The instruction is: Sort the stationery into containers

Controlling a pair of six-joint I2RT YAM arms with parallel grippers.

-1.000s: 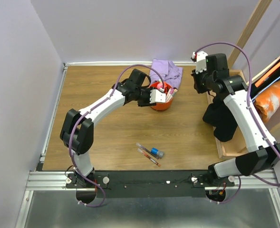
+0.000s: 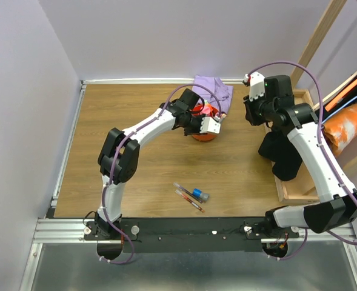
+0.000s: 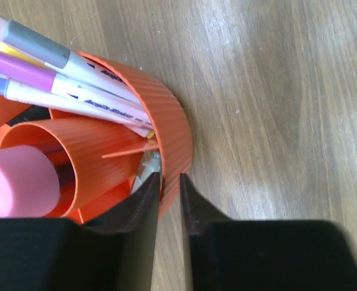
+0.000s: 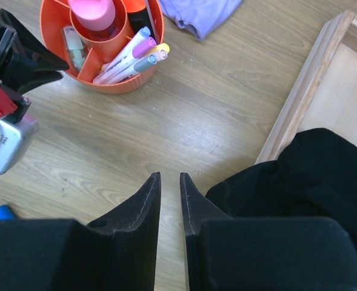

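An orange round organizer [image 2: 203, 137] stands near the back, partly covered by my left arm. In the left wrist view its ribbed wall [image 3: 171, 130] borders a compartment of markers [image 3: 99, 97], beside an inner cup with a pink item [image 3: 17, 182]. My left gripper is slightly open over the wall's outer edge; whether it touches is unclear. Slightly open too, with only tabletop showing in its gap, my right gripper hangs over the table's right side. Two pens [image 2: 190, 201] and a blue-capped bottle [image 2: 200, 194] lie at the front.
A purple cloth [image 2: 214, 91] lies behind the organizer. Along the right edge runs a wooden box [image 2: 296, 193] with black fabric [image 2: 281, 156] over its side. The table's left half is bare.
My left arm has shifted to the right, bringing its gripper over the organizer and covering more of it. The right arm has moved slightly. The pens and bottle lie unmoved.
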